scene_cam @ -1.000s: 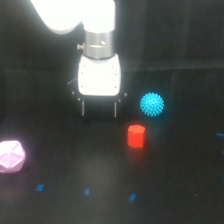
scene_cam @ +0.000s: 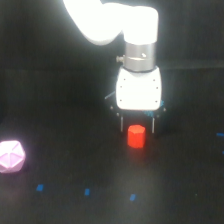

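Observation:
My gripper (scene_cam: 137, 128) points down, its two thin fingers spread well apart. In the view a red block (scene_cam: 136, 137) appears between and slightly below the fingertips, with dark gaps on both sides. Whether the fingers are at the block's depth or still above or behind it, I cannot tell. A pink faceted ball (scene_cam: 11, 156) lies at the far left. Only small bits of a blue object (scene_cam: 163, 104) show past the white gripper body, which hides the rest.
Small blue marks (scene_cam: 87, 191) dot the dark table toward the front, and another blue mark (scene_cam: 220, 134) shows at the right edge. Between the pink ball and the red block the surface is bare, as is the area right of the block.
The arm has moved right and a little toward the front, from left of the red block to over it. It now covers most of the blue spiky ball. The block and pink ball look unmoved.

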